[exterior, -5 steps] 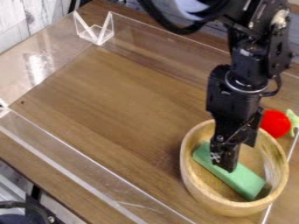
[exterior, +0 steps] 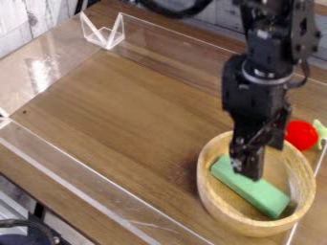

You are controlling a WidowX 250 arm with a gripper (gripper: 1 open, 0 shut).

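Note:
A black gripper [exterior: 250, 155] hangs blurred over a round tan bowl [exterior: 220, 211] at the lower right, its fingers open above the bowl's back part. In the bowl lies a long green block [exterior: 255, 193], tilted diagonally from upper left to lower right, with nothing seen holding it.
A red round object [exterior: 301, 135] and a small pale green piece [exterior: 320, 131] sit behind the bowl at the right. A clear plastic holder [exterior: 105, 31] stands at the back left. The wooden table [exterior: 102, 115] is bare across its middle and left.
The gripper has risen slightly from lower in the bowl and is now more blurred. The green block lies in about the same place in the bowl.

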